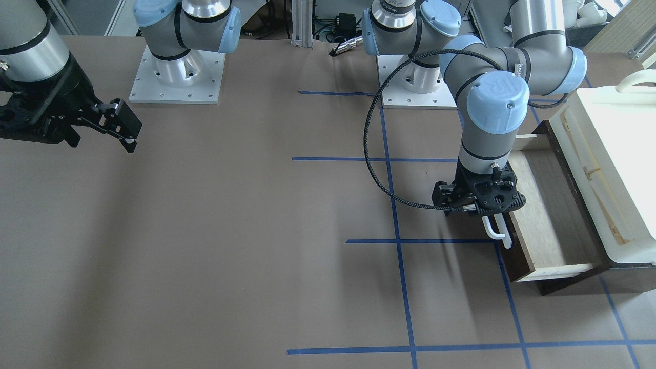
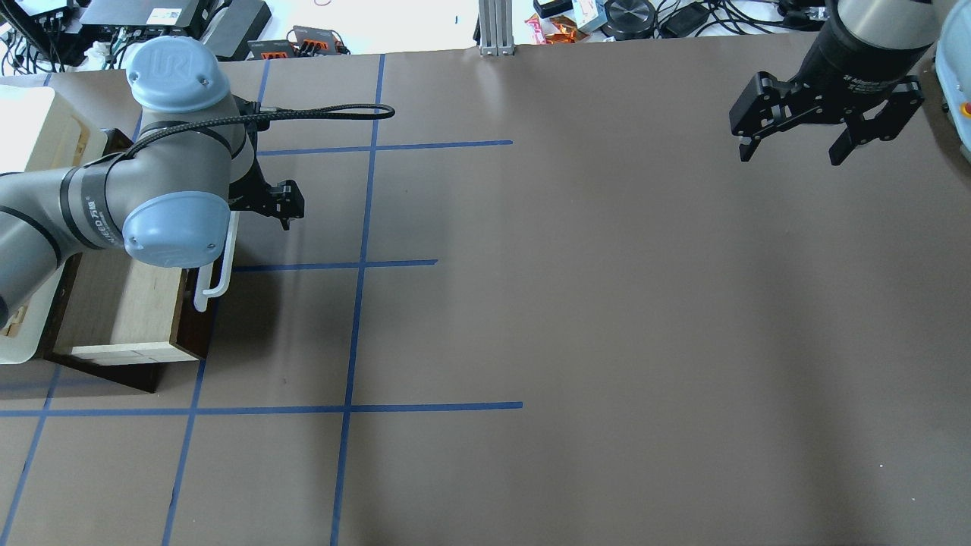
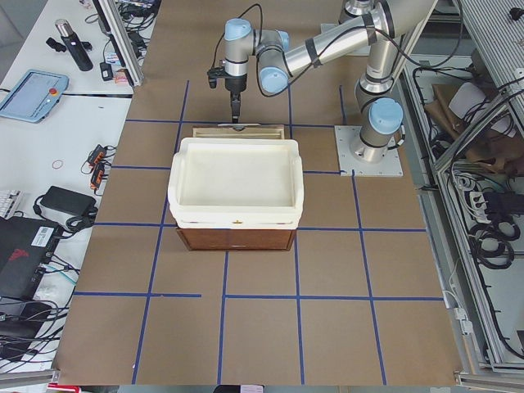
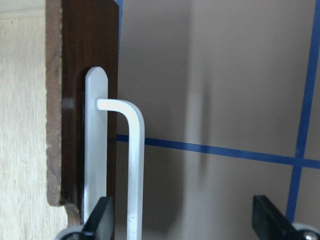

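Note:
My black gripper (image 1: 478, 196) hangs just above a white handle (image 4: 135, 170) on the dark front of a wooden drawer (image 1: 547, 209), which stands pulled out from a dark wooden box under a white lid or tray (image 3: 235, 182). In the left wrist view the two fingertips (image 4: 266, 218) are wide apart at the bottom edge, the handle upright between them, nearer the left one. The gripper is open; the handle is not clasped. The drawer looks empty where visible.
A second arm's black gripper (image 2: 819, 118) is at the far side of the table, idle in place. Other arm bases stand along the back. The brown table with blue tape lines is clear between them.

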